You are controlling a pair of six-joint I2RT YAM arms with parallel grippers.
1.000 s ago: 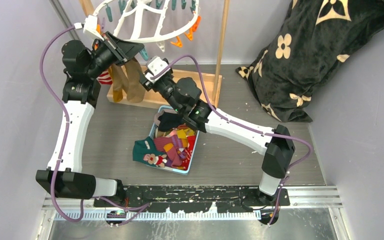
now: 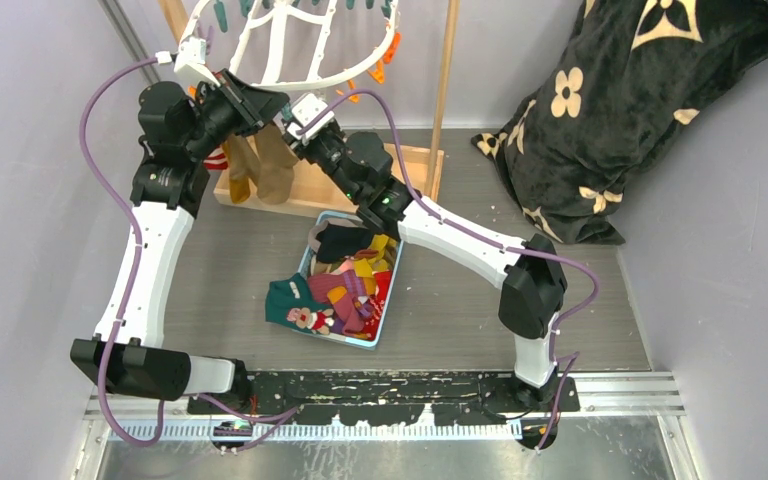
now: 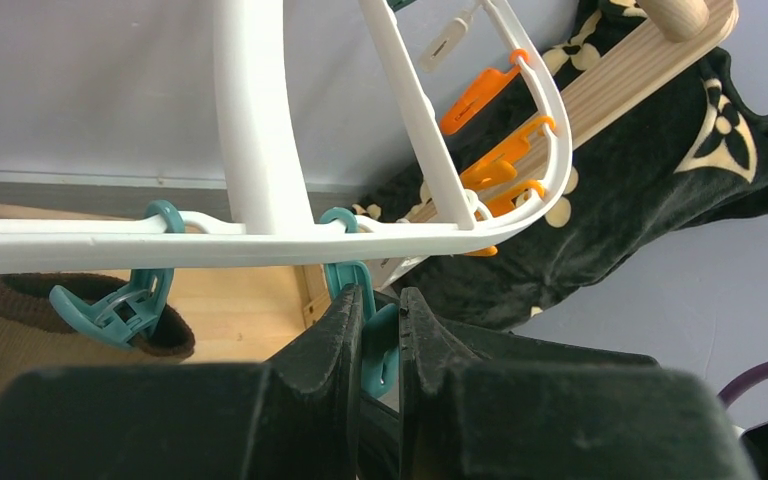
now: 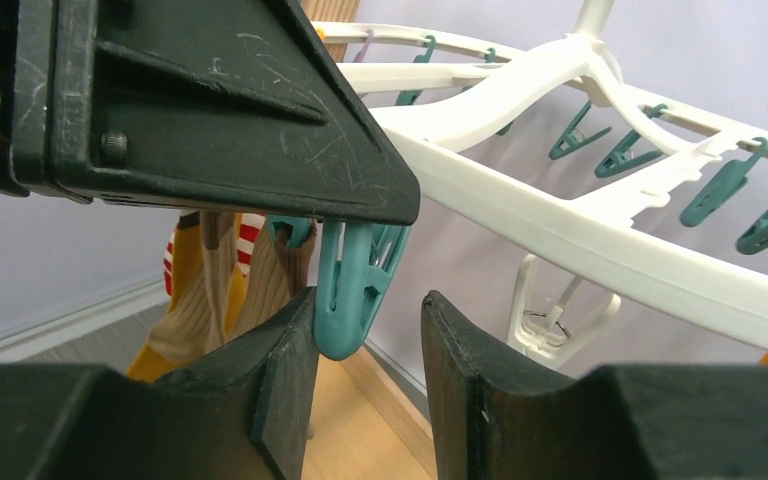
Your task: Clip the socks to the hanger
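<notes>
The white hanger [image 2: 316, 80] carries teal and orange clips. My left gripper is shut on a teal clip [image 3: 345, 270] hanging from the front rail. Just beside it, my right gripper stands part open, the same clip between its fingers in the right wrist view. Brown and mustard socks [image 2: 272, 175] hang from the hanger at the left, with a brown cuff [image 3: 80, 330] behind a neighbouring teal clip [image 3: 120, 315].
A bin of loose socks [image 2: 345, 290] sits on the floor below. A wooden stand [image 2: 436, 90] holds the hanger. A dark patterned cushion [image 2: 630, 120] fills the back right.
My right gripper has moved up and in toward the clip held by my left gripper, which has shifted slightly to the right.
</notes>
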